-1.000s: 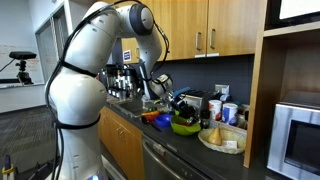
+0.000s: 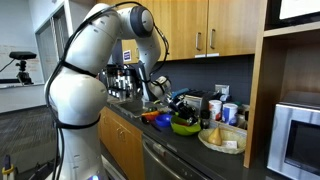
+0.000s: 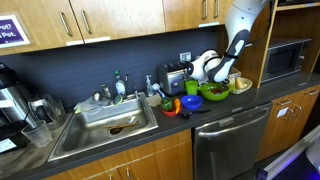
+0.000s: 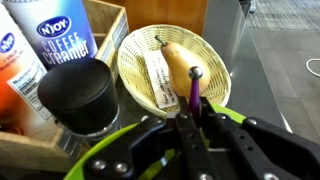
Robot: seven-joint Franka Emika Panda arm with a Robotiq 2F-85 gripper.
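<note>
My gripper is shut on a thin purplish-pink object that stands up between its fingers; what it is cannot be told. The gripper hangs over the green bowl, whose rim curves beneath it in the wrist view. In exterior view 1 the green bowl sits on the dark counter, with the gripper above it. The bowl's inside is mostly hidden by the gripper in the wrist view.
A wicker basket holding a yellow pear lies beyond the bowl. Close on the left stand a black-lidded jar and a creamer canister. A blue bowl stands beside the green one. The microwave is at the right.
</note>
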